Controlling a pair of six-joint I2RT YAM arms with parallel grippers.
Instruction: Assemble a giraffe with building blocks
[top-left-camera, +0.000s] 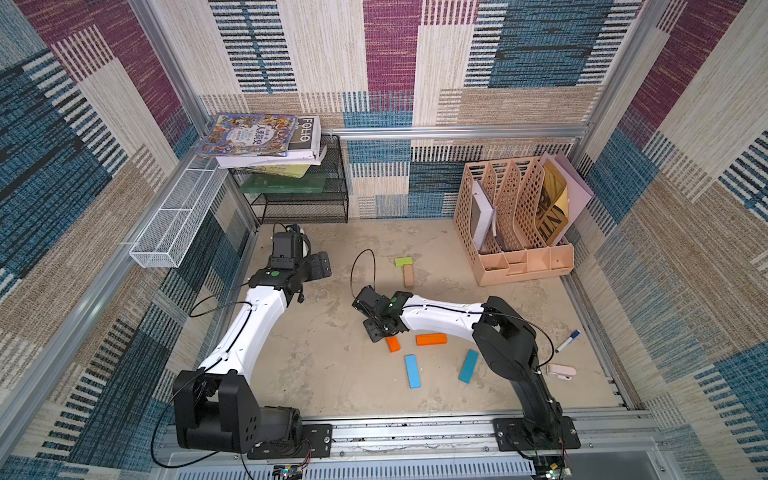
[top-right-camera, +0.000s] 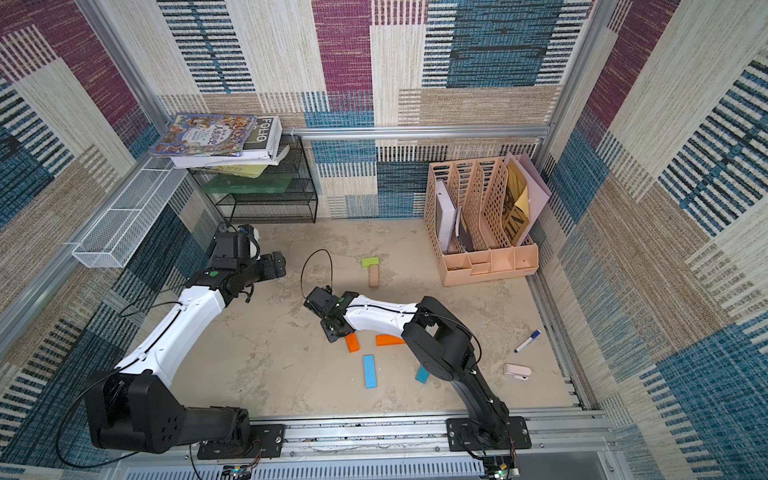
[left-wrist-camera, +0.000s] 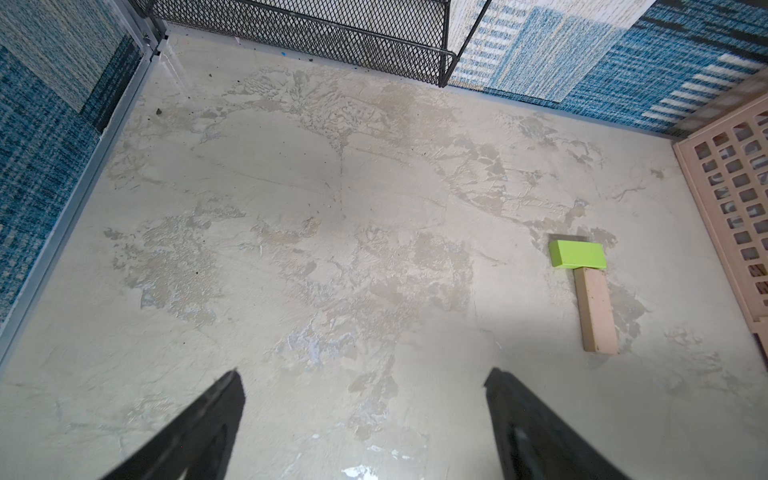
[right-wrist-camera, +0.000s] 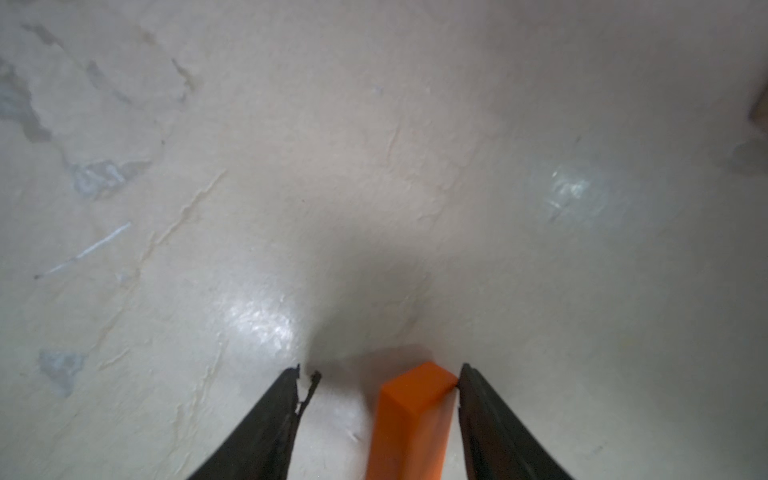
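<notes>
My right gripper is low over the table at centre, its fingers part open on either side of the end of an orange block (right-wrist-camera: 412, 416); the right finger is at or very near its edge. A second orange block (top-left-camera: 431, 338), a light blue block (top-left-camera: 413, 370) and a darker blue block (top-left-camera: 469, 365) lie nearby. A green block (left-wrist-camera: 577, 254) lies crosswise at the end of a tan block (left-wrist-camera: 596, 312), farther back. My left gripper hangs over the left side, open and empty.
A pink file organizer (top-left-camera: 504, 264) stands back right, a wire shelf (top-right-camera: 264, 208) with books back left. A marker (top-right-camera: 527, 341) and pink stapler (top-right-camera: 517, 370) lie at the right. The table's left-centre is clear.
</notes>
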